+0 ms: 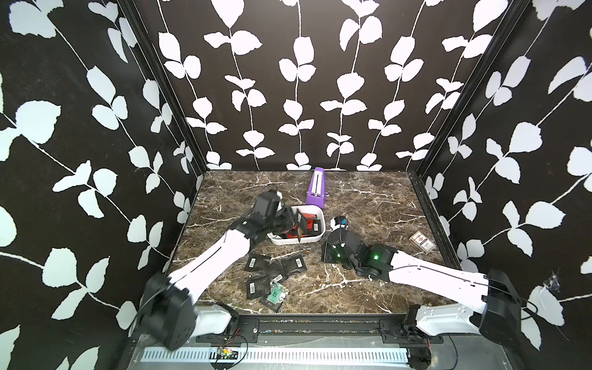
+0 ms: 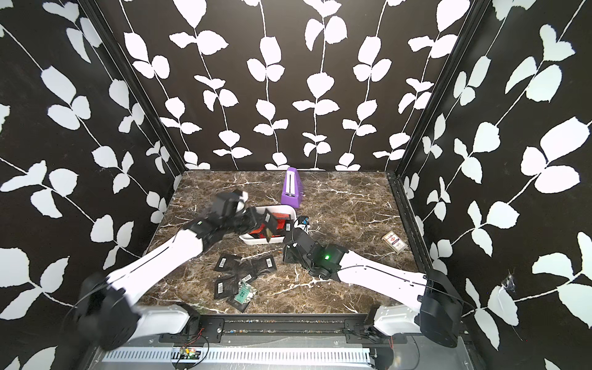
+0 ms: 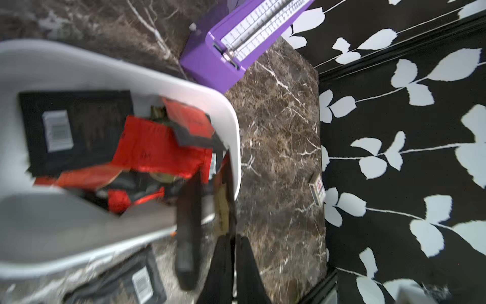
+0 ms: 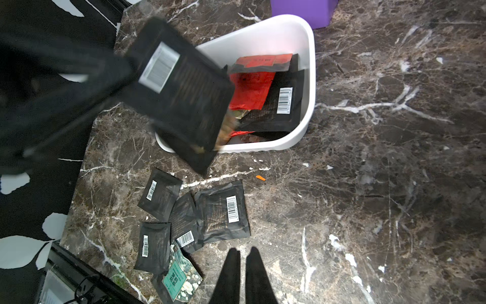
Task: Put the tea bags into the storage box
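Observation:
My left gripper is shut on more than one tea bag (image 4: 189,93), which hang tilted above the storage box. Seen from the left wrist, these tea bags stand nearly edge-on and are blurred. The white storage box (image 1: 272,241) holds several black and red tea bags, among them a red one (image 3: 159,147). On the table in front of the box lie several black tea bags (image 4: 222,210) and one with a green label (image 4: 177,278). To the right of them, my right gripper is shut, with nothing showing between its fingers.
A purple device with a white scale (image 1: 315,190) stands just behind the box. Far to the right lies a small card-like pack (image 1: 422,241). The table's right side is mostly clear.

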